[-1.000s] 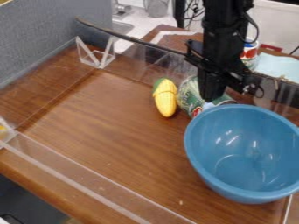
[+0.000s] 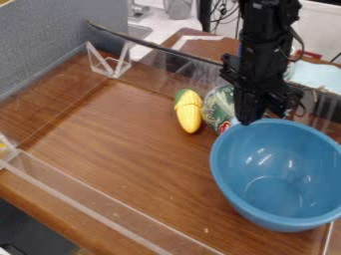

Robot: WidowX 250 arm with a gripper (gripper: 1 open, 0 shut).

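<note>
My black gripper [image 2: 256, 101] hangs low over a green and white can [image 2: 220, 108], just behind the blue bowl [image 2: 277, 179]. The can lies partly hidden by the gripper and the bowl. I cannot tell how far the fingers are open or whether anything is between them. A yellow toy corn [image 2: 188, 111] lies left of the can on the wooden table [image 2: 107, 159].
Clear plastic walls edge the table, with a grey panel [image 2: 47, 55] at the back left. A pale blue cloth [image 2: 314, 76] lies at the back right. The left and middle of the table are free.
My gripper has shifted slightly; the red-labelled can behind the arm is now more hidden. The bowl and corn have stayed in place.
</note>
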